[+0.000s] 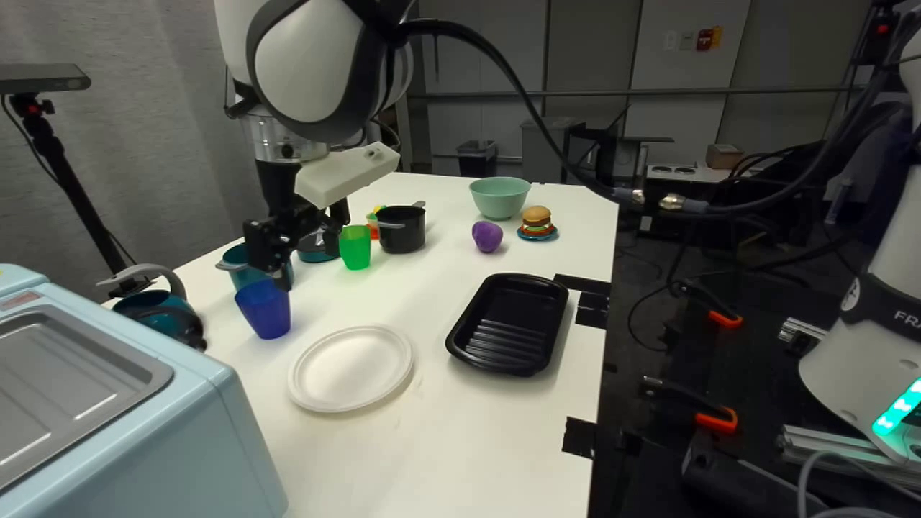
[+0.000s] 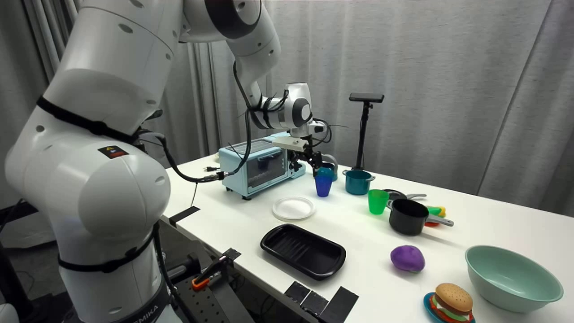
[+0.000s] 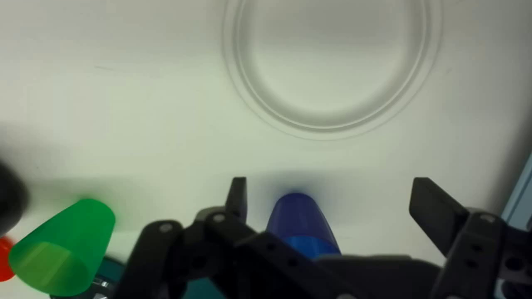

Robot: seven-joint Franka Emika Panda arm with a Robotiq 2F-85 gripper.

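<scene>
My gripper is open, its two fingers wide apart with nothing held. In the wrist view the blue cup (image 3: 301, 219) shows below the gap between them, partly covered by the gripper's body. From the first exterior side, the gripper (image 1: 274, 246) hangs above the blue cup (image 1: 265, 309), which stands upright on the table. The light-blue toaster oven (image 2: 240, 173) is beside the gripper, and its glass door (image 2: 267, 168) looks shut. A white plate (image 1: 350, 370) lies flat and empty in front of the cup.
A green cup (image 2: 378, 201), black pot (image 2: 407, 218) and teal pot (image 2: 357, 183) stand nearby. Farther off are a black tray (image 1: 509, 324), purple object (image 1: 488, 236), toy burger (image 1: 537, 221) and green bowl (image 1: 500, 198). Bare table surrounds the plate.
</scene>
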